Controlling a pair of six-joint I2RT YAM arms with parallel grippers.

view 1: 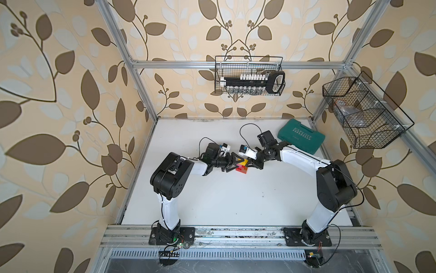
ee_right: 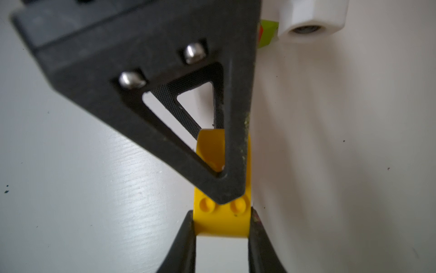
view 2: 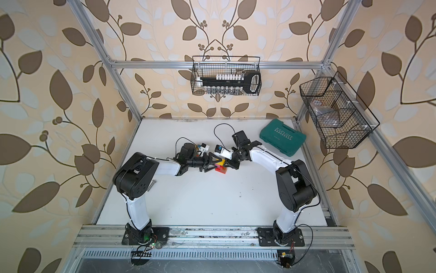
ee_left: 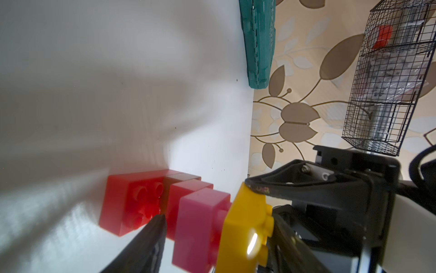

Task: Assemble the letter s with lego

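In the left wrist view a row of joined bricks runs from a red brick (ee_left: 129, 200) on the table through a second red brick (ee_left: 181, 195) to a pink brick (ee_left: 195, 227), with a yellow brick (ee_left: 245, 227) at the near end. My left gripper stands part open, its fingers on either side of the pink and yellow bricks. From the right, my right gripper is shut on the yellow brick. One of the left gripper's fingers (ee_right: 236, 136) lies across that brick in the right wrist view. Both arms meet mid-table, partly hiding the bricks from above.
A green case (view 1: 301, 136) lies at the back right. Wire baskets (view 1: 249, 76) hang on the back and right walls. In the right wrist view a green brick (ee_right: 268, 32) shows beside a white part (ee_right: 311, 18) at the top. The front of the table is clear.
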